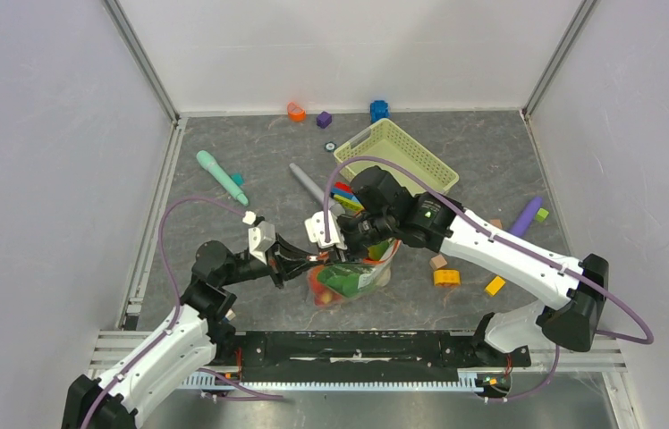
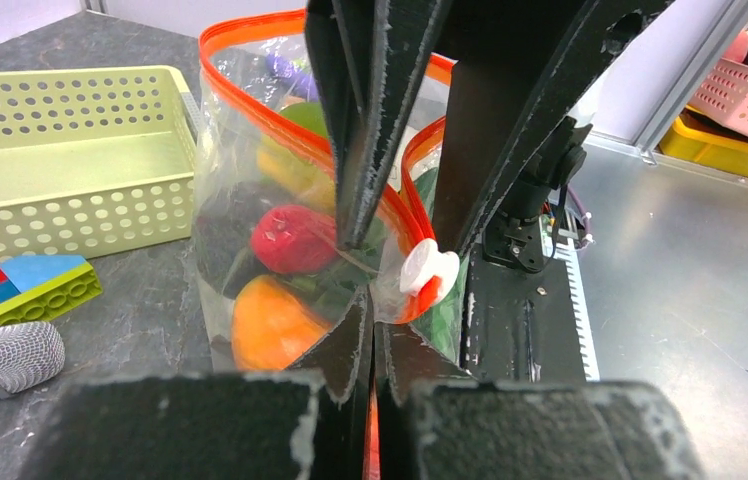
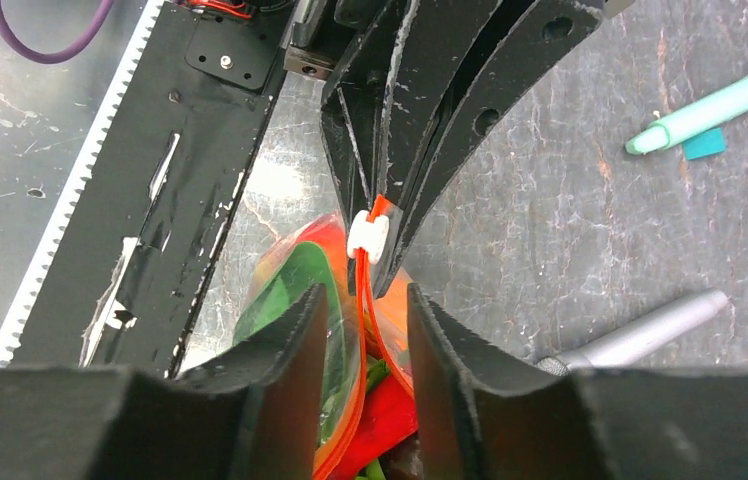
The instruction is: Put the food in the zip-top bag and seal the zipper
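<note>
The clear zip bag (image 2: pixel 225 240) with an orange zipper holds toy food: a red item (image 2: pixel 292 237), an orange one (image 2: pixel 277 325) and greens. Its white slider (image 2: pixel 428 270) sits at the zipper's near end. My left gripper (image 1: pixel 313 260) is shut at that end, just below the slider; whether zipper lies between its fingertips is hard to tell. My right gripper is part open, its fingers either side of the zipper strip below the slider in the right wrist view, and looms above the slider in the left wrist view.
A pale green basket (image 1: pixel 395 154) stands behind the bag. A grey microphone (image 1: pixel 315 189), a mint one (image 1: pixel 222 177), bricks and blocks lie around on the grey surface.
</note>
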